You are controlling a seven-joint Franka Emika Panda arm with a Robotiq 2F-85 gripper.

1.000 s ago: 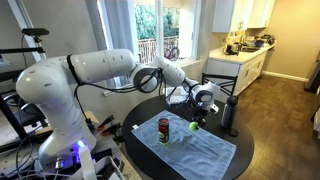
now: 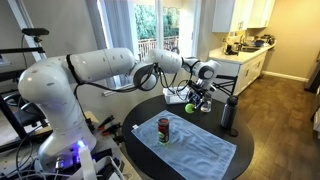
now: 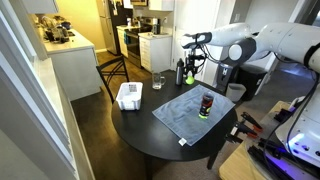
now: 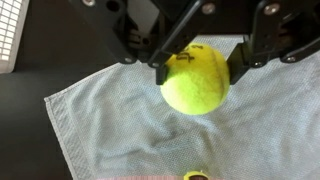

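Note:
A yellow-green tennis ball [image 4: 196, 82] fills the space between the black fingers in the wrist view, with my gripper shut on it. Exterior view 1 has the ball [image 2: 189, 108] hanging above the far part of the black table, under the gripper [image 2: 194, 99]. In exterior view 2 the ball [image 3: 188, 79] shows small below the arm's end. A light blue cloth [image 2: 190, 150] lies flat on the table. On its left part stands a red can-like object [image 2: 163, 131] with something yellow-green at the bottom.
A white basket [image 3: 129, 97] sits near the table edge, close to a clear glass [image 3: 157, 80]. Beside the cloth stands a tall dark bottle [image 2: 229, 114]. The cloth's right half is bare.
The gripper and ball have risen and moved back, away from the cloth's middle toward the far side of the table. The can and cloth have stayed put.

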